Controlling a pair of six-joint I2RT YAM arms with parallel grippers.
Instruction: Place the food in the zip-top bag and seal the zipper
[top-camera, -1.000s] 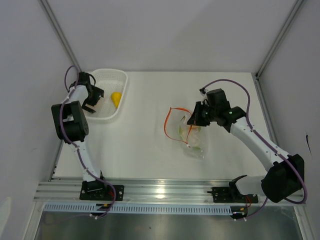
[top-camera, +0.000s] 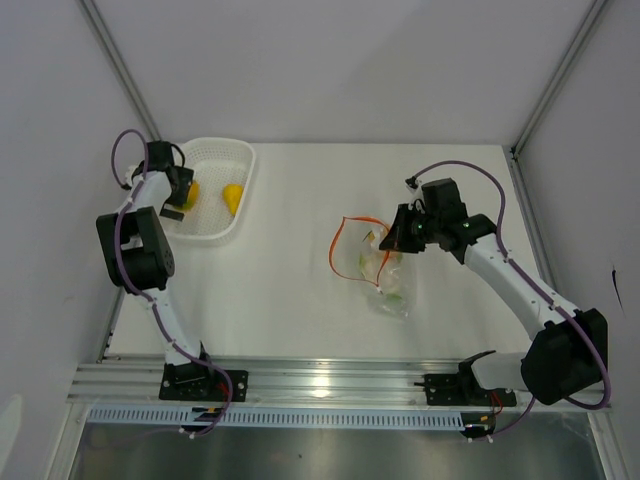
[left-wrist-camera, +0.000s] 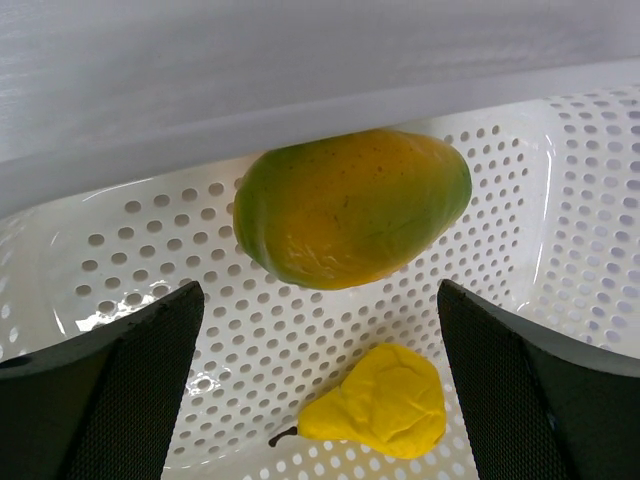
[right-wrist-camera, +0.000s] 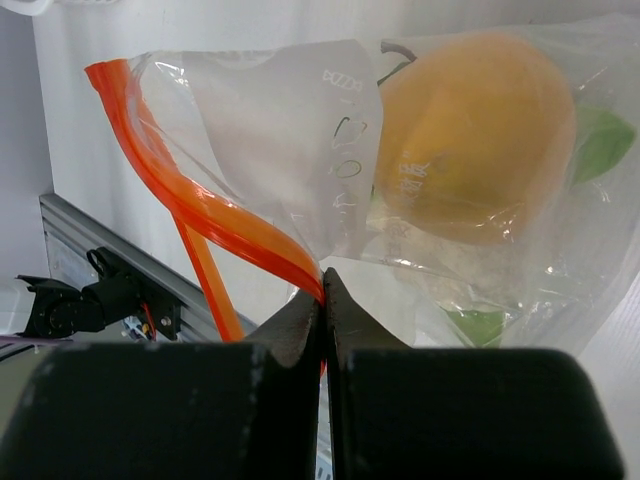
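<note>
My left gripper is open over the white basket, its fingers either side of the basket floor below a green-orange mango, with a yellow pear nearer the lower right. The zip bag with orange zipper lies on the right half of the table, holding a round orange item and green leaves. My right gripper is shut at the zipper, where the orange strip runs into its fingertips.
The table's middle between basket and bag is clear. Metal rails edge the table at the front and sides.
My left arm has shifted slightly left, uncovering more of the mango in the top view. My right arm has edged slightly right with the bag's zipper.
</note>
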